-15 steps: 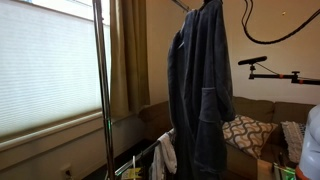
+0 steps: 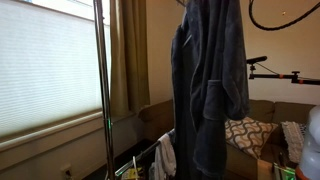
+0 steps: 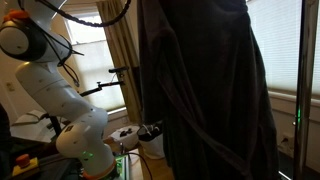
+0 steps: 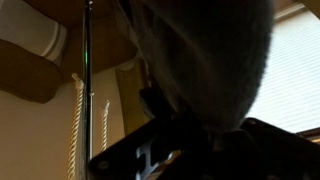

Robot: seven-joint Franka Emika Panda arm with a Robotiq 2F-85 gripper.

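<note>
A dark blue-grey robe [image 2: 208,90] hangs in front of the sofa in exterior view 1, its top running out of the frame. In exterior view 2 the robe [image 3: 205,90] fills the middle and hides the end of the arm. Dark fabric of the robe [image 4: 215,55] covers the upper middle of the wrist view and runs down to the black gripper, whose fingers are dim and blurred. My gripper is shut on the fabric; the exact grip point is hard to make out.
A metal rack pole [image 2: 104,90] stands left of the robe, and a light cloth [image 2: 164,158] hangs low beside it. Behind are the sofa [image 2: 262,115] with a patterned pillow [image 2: 247,134] and a window blind [image 2: 50,70]. The white arm [image 3: 50,85] reaches in from the left.
In exterior view 1 the robe's right side has swung rightward and its upper part has risen out of frame. The dark cable at the top has shifted too. The pole and sofa are unchanged.
</note>
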